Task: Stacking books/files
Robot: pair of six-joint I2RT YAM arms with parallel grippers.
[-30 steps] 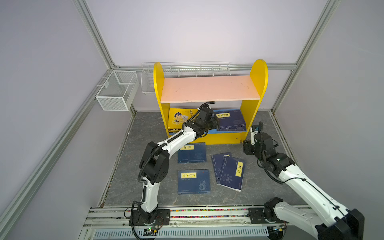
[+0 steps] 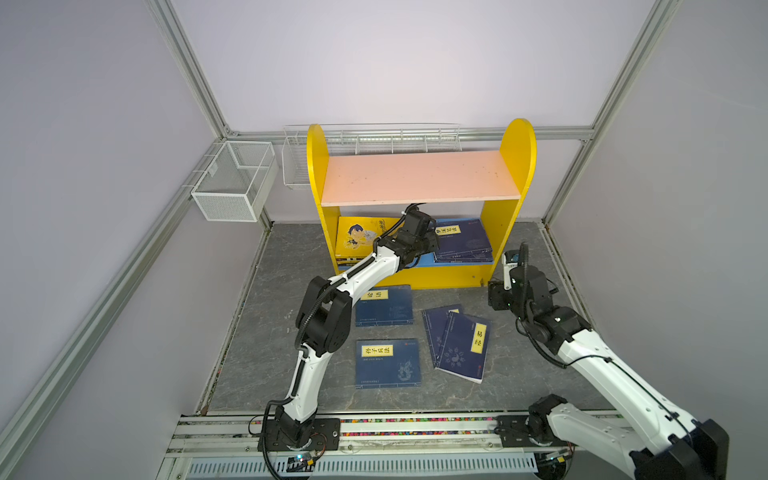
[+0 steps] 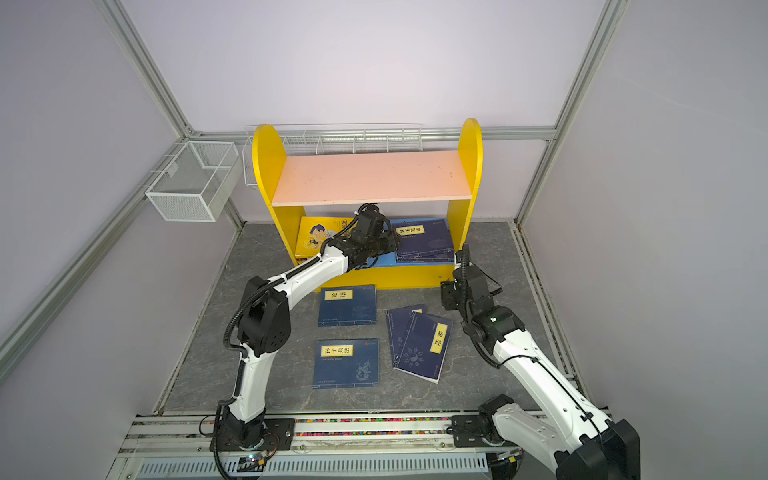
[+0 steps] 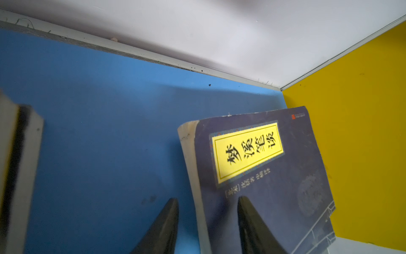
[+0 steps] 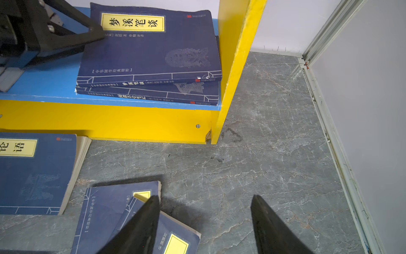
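On the blue shelf board (image 4: 110, 139), at its right end, two dark blue books lie stacked, the upper book (image 5: 148, 50) over the lower book (image 5: 186, 92). My left gripper is open at the upper book's left edge, its fingers apart; whether they touch the cover cannot be told. My right gripper stands open and empty over the floor right of the shelf. Three places on the floor hold books: a blue book (image 2: 384, 306) by the shelf, another blue book (image 2: 388, 362) in front, and a dark book (image 2: 465, 348) overlapping its neighbour (image 2: 436, 320).
A yellow book stack (image 2: 357, 238) fills the shelf's left end. The pink upper board (image 2: 420, 177) hangs above my left gripper, with the yellow side panel (image 5: 236, 55) to the right. Floor (image 5: 275, 127) right of the shelf is free.
My left arm has shifted slightly to the right, its elbow moving right as well. The books and my right arm look practically unmoved.
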